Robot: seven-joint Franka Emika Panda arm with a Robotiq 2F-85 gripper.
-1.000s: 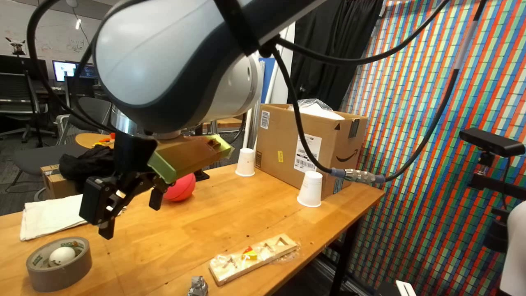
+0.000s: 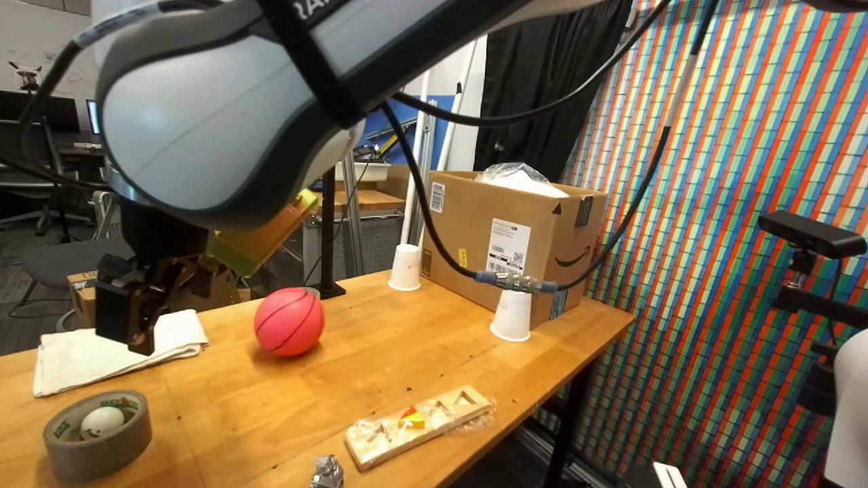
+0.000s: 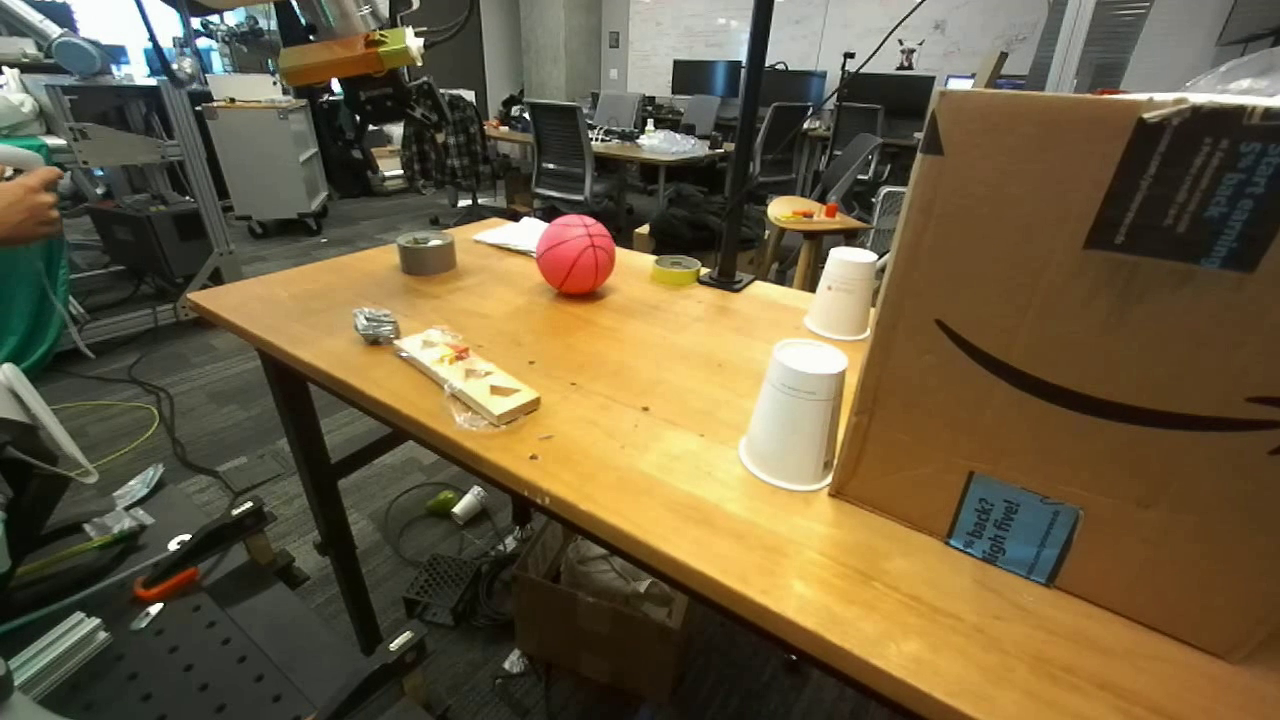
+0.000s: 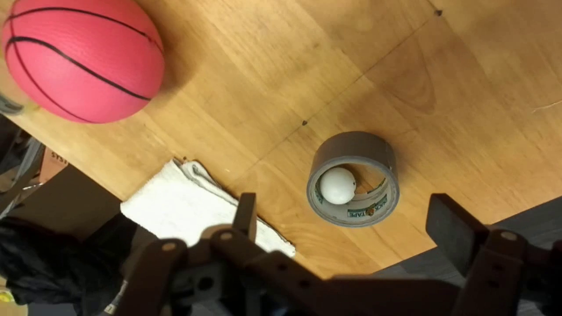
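A grey roll of duct tape [image 4: 354, 144] lies flat on the wooden table, with a white ball [image 4: 337, 186] inside its ring against one side. In exterior view 1 the same tape roll [image 2: 96, 461] is at the near left, and the ball [image 2: 102, 422] shows in its opening. My gripper hangs above the table with its two fingers wide apart and nothing held between them. In the wrist view the roll appears between and beyond the fingertips, clear of both. Seen from exterior view 1, the gripper [image 2: 134, 329] hovers over the folded white cloth [image 2: 122, 350], behind the roll.
A pink basketball [image 2: 289, 322] stands near the far edge. A wooden block strip [image 2: 419, 427] and crumpled foil [image 2: 327, 472] lie nearer the front. Two upturned white cups [image 2: 512, 316] and a large cardboard box [image 2: 504, 236] occupy the far right end. The table's middle is clear.
In exterior view 1 the arm and gripper have swung left, from in front of the basketball to over the cloth. The tape roll and ball have stayed put.
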